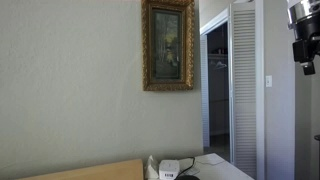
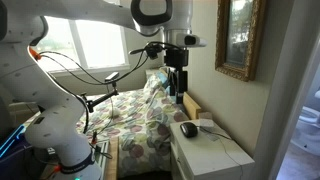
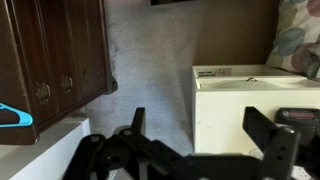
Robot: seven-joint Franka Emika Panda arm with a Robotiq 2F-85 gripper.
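In the wrist view my gripper stands open, its two dark fingers wide apart with grey carpet (image 3: pixel 155 70) and part of the white dresser visible between them. Exterior view 2 shows the gripper (image 2: pixel 180 92) pointing down in the air near a white dresser (image 2: pixel 215 155). A small black object like a computer mouse (image 2: pixel 189 129) rests on the dresser top, below and slightly right of the gripper. Only part of the arm's end (image 1: pixel 304 45) shows at the upper right in exterior view 1.
A dark wooden cabinet (image 3: pixel 55 60) stands at left in the wrist view, with a blue hanger-like item (image 3: pixel 12 116) beside it. A bed with a dotted quilt (image 2: pixel 130 125) lies behind the arm. A gold-framed picture (image 2: pixel 238 40) hangs on the wall.
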